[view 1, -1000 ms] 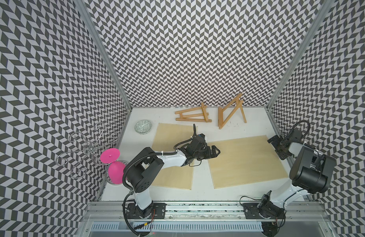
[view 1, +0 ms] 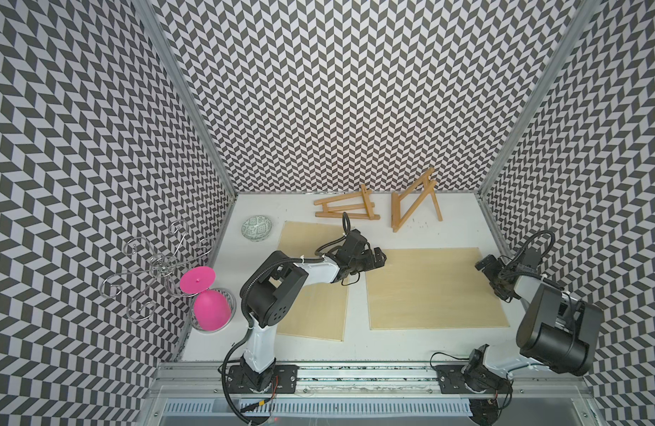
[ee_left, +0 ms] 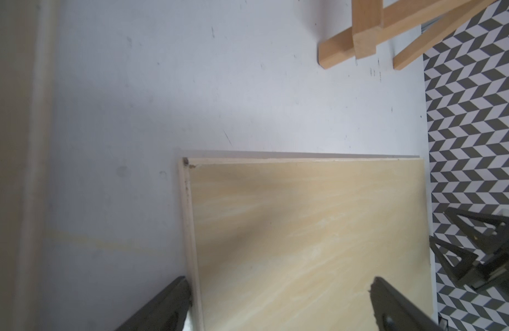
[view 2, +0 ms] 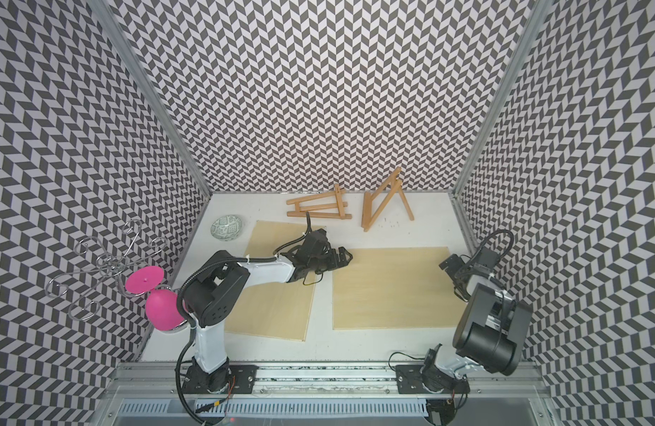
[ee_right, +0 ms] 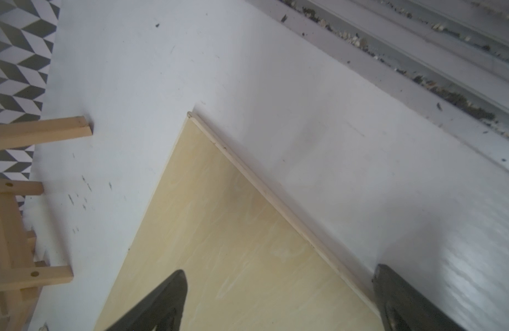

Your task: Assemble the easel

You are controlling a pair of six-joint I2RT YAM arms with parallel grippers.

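Two groups of wooden easel frames lie at the back: a flatter bundle (view 1: 341,213) in the middle and an angled one (view 1: 412,206) to its right. A plywood board (view 1: 434,291) lies on the right, another (view 1: 313,312) on the left. My left gripper (view 1: 377,259) is open at the back-left edge of the right board, low beside its rim (ee_left: 188,237). My right gripper (view 1: 483,264) is open at that board's right edge, with the rim (ee_right: 282,209) between its fingertips in the right wrist view.
A pale patterned dish (view 1: 256,227) sits back left. Pink objects (view 1: 212,312) and a wire stand (view 1: 160,264) are at the left edge. Bare table shows between the boards and in front of them.
The right board has turned slightly square to the table. My left gripper has moved back and slightly left; my right gripper has come forward, toward the viewer.
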